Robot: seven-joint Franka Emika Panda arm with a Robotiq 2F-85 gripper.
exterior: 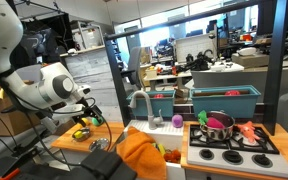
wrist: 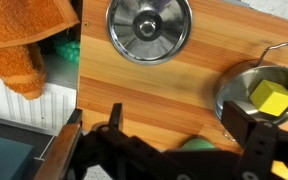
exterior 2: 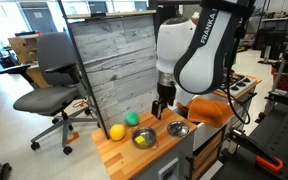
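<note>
My gripper (exterior 2: 164,110) hangs over the wooden counter, near the small metal pot and the lid. In the wrist view its dark fingers stand well apart, with only bare wood between them. The pot (wrist: 225,90) is to the right, and a yellow block (wrist: 272,97) lies inside it. A round silver lid with a knob (wrist: 149,27) rests flat on the wood at the top. Part of a green object (wrist: 197,145) shows beneath the gripper; exterior view 2 has this green item (exterior 2: 132,117) behind the pot, close to a yellow ball (exterior 2: 117,131).
An orange towel (exterior: 141,153) drapes over the sink edge beside the lid. To the right are the faucet (exterior: 142,101), blue bins (exterior: 222,104) and a stove (exterior: 234,150) bearing a larger pot (exterior: 216,132). Bare wood lies between lid and small pot.
</note>
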